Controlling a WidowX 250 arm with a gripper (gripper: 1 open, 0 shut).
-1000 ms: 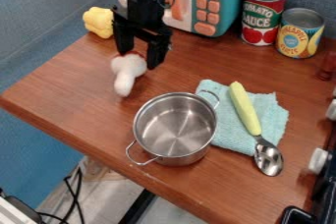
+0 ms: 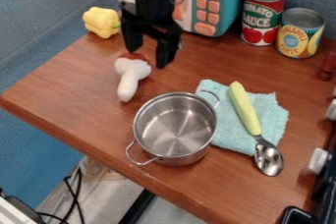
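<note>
My black gripper (image 2: 147,51) hangs over the back left of the wooden table, its fingers apart and open. Just below and left of it lies a white mushroom-like object with a red top (image 2: 130,75). A yellow plush toy (image 2: 102,22) sits behind to the left. A steel pot (image 2: 175,125) stands at the front middle. A teal cloth (image 2: 227,130) holds a metal spoon with a yellow handle (image 2: 268,159).
A teal toy microwave (image 2: 210,7), a tomato can (image 2: 260,17) and another can (image 2: 300,34) stand at the back. A black appliance (image 2: 315,189) borders the right. The table's left part (image 2: 66,95) is otherwise clear.
My gripper has moved slightly to the right, uncovering more of the red top of the white object, which has shifted slightly to the front right.
</note>
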